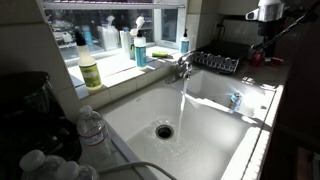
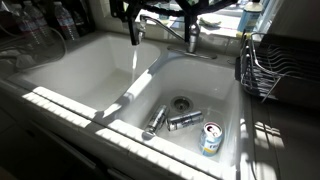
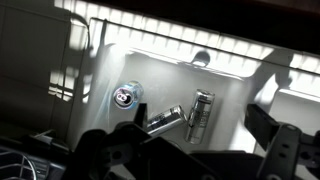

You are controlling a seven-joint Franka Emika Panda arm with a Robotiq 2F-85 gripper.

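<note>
Three cans are in the right basin of the white double sink [image 2: 95, 122]. One blue-and-white can [image 2: 210, 139] stands upright near the basin's front right. Two silvery cans lie on their sides by the drain: one can [image 2: 185, 121] to the right, another can [image 2: 156, 120] to the left. From above, the wrist view shows the upright can [image 3: 127, 95] and the lying cans, one can [image 3: 165, 121] partly behind a finger, the other can [image 3: 200, 117] between the fingers but well below. My gripper is open above the sink, with nothing between its fingers.
Water runs from the faucet [image 1: 184, 70] into the other basin. A dish rack [image 2: 279, 68] stands right of the sink. Water bottles [image 1: 93, 130], a coffee maker [image 1: 35, 110] and a spray bottle [image 1: 88, 65] line the opposite side. The sink walls surround the cans.
</note>
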